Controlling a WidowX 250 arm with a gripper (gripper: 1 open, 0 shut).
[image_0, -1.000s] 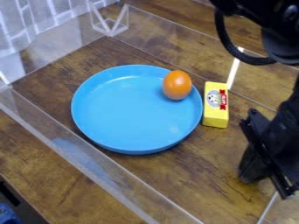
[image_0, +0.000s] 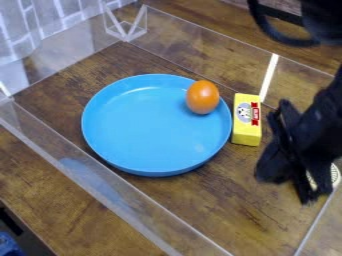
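Note:
The black gripper (image_0: 274, 160) is at the right of the camera view, blurred, just right of and below a yellow box with a red label (image_0: 246, 125). Its fingertips are too blurred to tell their state. An orange round object (image_0: 202, 97) sits on the right rim area of a blue plate (image_0: 150, 135), left of the box.
The wooden surface (image_0: 160, 210) is bare below and left of the plate. Clear plastic edges run along the left and back. A white strip lies behind the box, and a pale round item is partly hidden behind the gripper at right.
The gripper has moved upward in the view, toward the box's right side, and is now blurred. The plate, orange object and box look unmoved.

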